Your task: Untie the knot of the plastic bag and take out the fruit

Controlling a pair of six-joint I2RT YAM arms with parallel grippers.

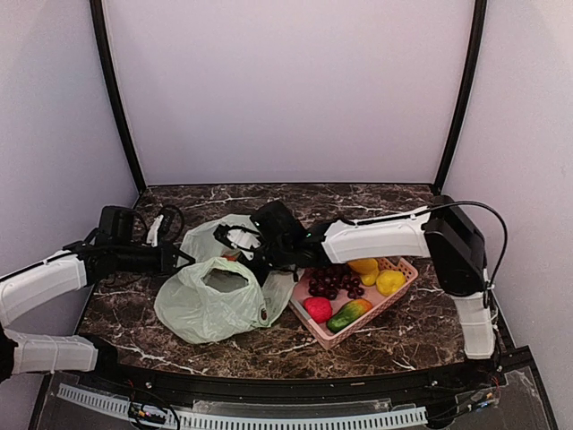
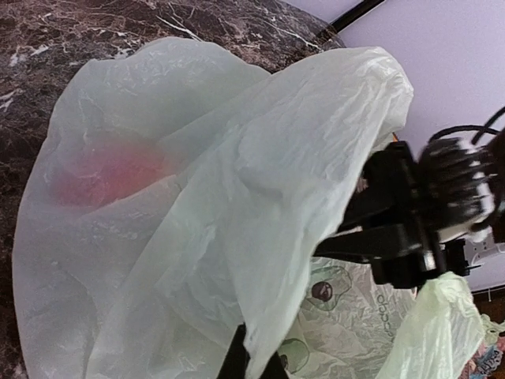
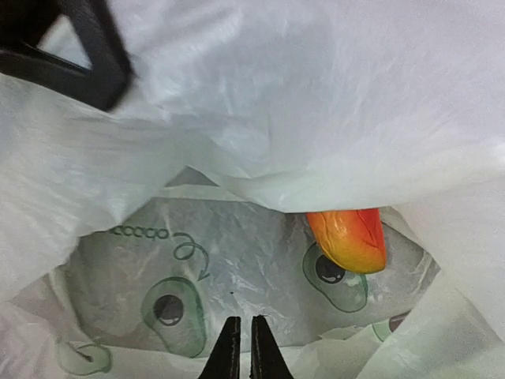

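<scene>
The pale green plastic bag point(image 1: 210, 309) lies crumpled on the table with its mouth open. My left gripper is shut on the bag's edge, which runs down between its fingers. At the bag's mouth, my right gripper points inside with its fingers close together; nothing shows clearly between them. A red-orange and yellow fruit point(image 3: 347, 241) lies inside the bag beyond those fingers, its upper part hidden by a fold. Through the plastic in the left wrist view shows a blurred pink-red shape point(image 2: 110, 170).
A pink basket point(image 1: 333, 340) stands right of the bag, under the right arm. It holds dark grapes point(image 1: 333, 281), a red fruit point(image 1: 317, 309), a green-orange mango point(image 1: 349, 313) and yellow fruits point(image 1: 390, 282). The back of the table is mostly clear.
</scene>
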